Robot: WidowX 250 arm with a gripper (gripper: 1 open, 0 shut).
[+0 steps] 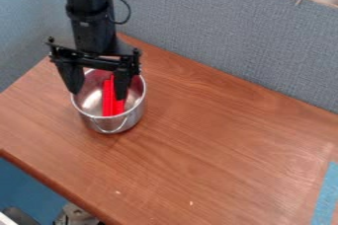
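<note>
A steel pot [109, 121] with a wire handle stands at the left of the wooden table, a red elongated object [110, 101] inside it. My black gripper [97, 87] is open over the pot, its fingers reaching down around the rim's height, one on either side of the red object as seen here. Whether they touch it cannot be told. The gripper hides part of the pot's back.
The wooden table [231, 140] is bare to the right of the pot. A grey padded wall [224, 27] runs along the back. The table's front left edge is close to the pot.
</note>
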